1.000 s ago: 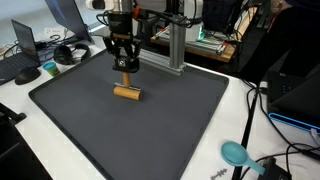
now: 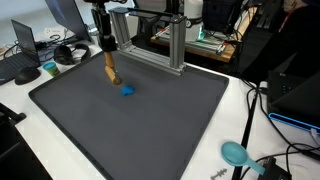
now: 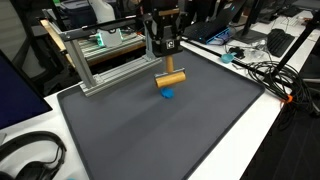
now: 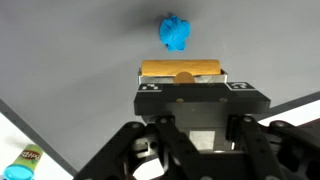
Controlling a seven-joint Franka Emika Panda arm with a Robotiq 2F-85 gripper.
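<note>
A wooden mallet (image 3: pixel 170 79) with a cylindrical head hangs from my gripper (image 3: pixel 168 48), which is shut on its handle. From above, the mallet's light wooden head (image 4: pixel 160 68) spans the area just ahead of the fingers, and the round handle end shows between them. In exterior view 1 the mallet (image 2: pixel 112 70) appears tilted, behind and to the left of a small crumpled blue lump (image 2: pixel 127 90). That blue lump (image 4: pixel 174 33) lies on the dark mat, apart from the mallet head in the wrist view.
The grey mat (image 2: pixel 130 135) is mostly clear. A silver-grey metal frame (image 3: pixel 118 72) stands along one edge. A green-labelled jar (image 4: pixel 24 160) sits off the mat, as does a teal disc-headed object (image 2: pixel 238 155) at the right.
My gripper has carried the mallet back and to the left in exterior view 1. The head has turned from lying crosswise to nearly end-on, and the blue lump has come into view.
</note>
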